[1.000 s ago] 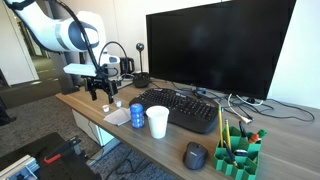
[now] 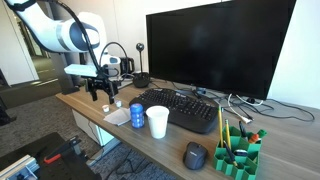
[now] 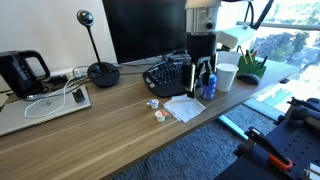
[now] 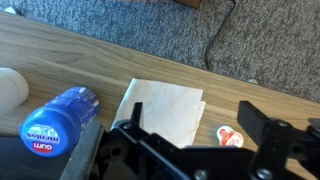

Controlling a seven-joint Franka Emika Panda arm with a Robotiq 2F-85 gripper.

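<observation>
My gripper is open, its two black fingers wide apart above the desk. Between and below them a white paper napkin (image 4: 168, 108) lies flat on the wood. A blue mentos tin (image 4: 62, 120) stands to the left of the napkin in the wrist view; the same tin (image 2: 137, 116) is upright near the desk edge in exterior view 1. On the other side of the napkin is a small white piece with a red mark (image 4: 229, 136), close to the right finger. Small white pieces (image 3: 160, 115) lie beside the napkin (image 3: 184, 108) in exterior view 2.
A white cup (image 2: 157, 122) stands by the tin. Behind are a black keyboard (image 2: 180, 109) and a monitor (image 2: 215, 45). A mouse (image 2: 195, 156) and a green holder with pens (image 2: 238, 150) sit farther right. Bare desk (image 3: 80, 145) lies at left in exterior view 2.
</observation>
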